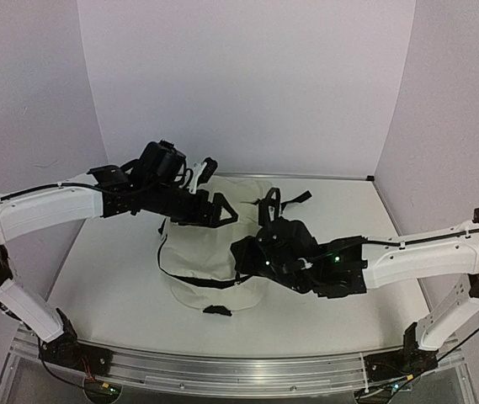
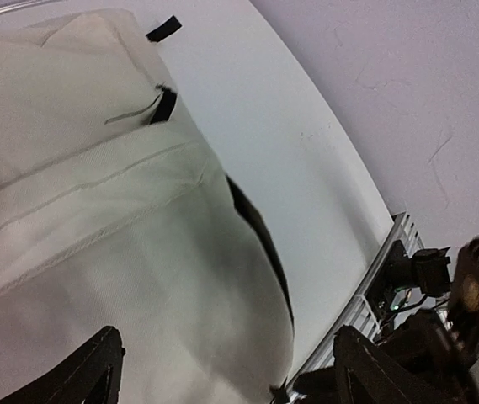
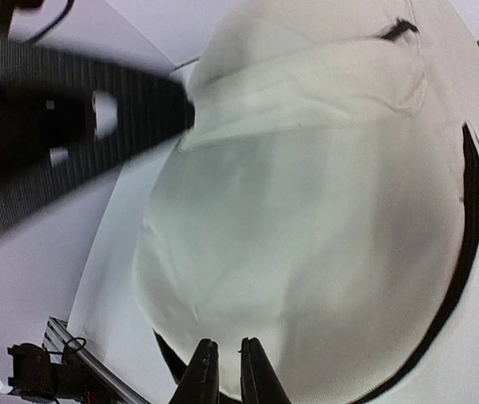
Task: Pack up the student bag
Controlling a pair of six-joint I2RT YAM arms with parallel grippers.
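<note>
A pale cream bag (image 1: 195, 252) with black zip edging lies on the white table, its top toward the back. In the top view my left gripper (image 1: 226, 192) is over the bag's upper part. The left wrist view shows its fingers (image 2: 89, 370) wide apart above the bag's fabric (image 2: 197, 278), nothing between them. My right gripper is low at the bag's front, near the black zip edge (image 3: 466, 244). Its two fingers stand close together with a narrow gap, and pale fabric shows behind. Whether they touch the bag is unclear.
Both arms reach in close together; a black part of the left gripper looms in the right wrist view. Black straps (image 1: 296, 200) stick out at the bag's back right. The table (image 1: 340, 210) is bare on both sides, with walls around.
</note>
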